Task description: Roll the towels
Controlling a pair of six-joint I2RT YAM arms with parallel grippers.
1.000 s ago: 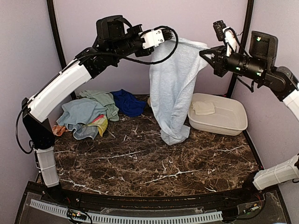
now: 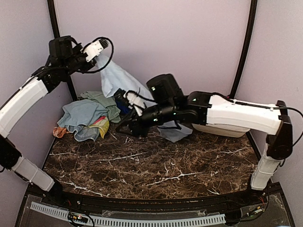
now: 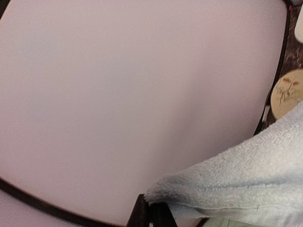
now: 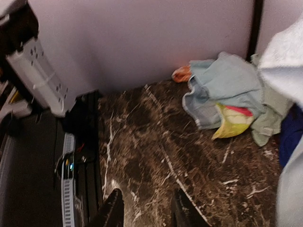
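Note:
High at the upper left, my left gripper is shut on a corner of the pale blue towel (image 3: 236, 179), which hangs diagonally down and right behind my right arm to the table. My right gripper (image 2: 130, 116) is at the centre, in front of the towel and blurred; in the right wrist view its fingers (image 4: 111, 210) stand apart with nothing seen between them, the towel at the right edge. A pile of towels (image 2: 83, 116) in blue, green, yellow and orange lies at the back left.
The white bin (image 2: 222, 132) is mostly hidden behind my right arm at the back right. A round beige object (image 3: 286, 92) shows in the left wrist view. The marble table (image 2: 142, 165) is clear in front.
My left gripper moved left with the towel corner. My right gripper left the towel's other corner and swung down to the centre; the towel now slants across.

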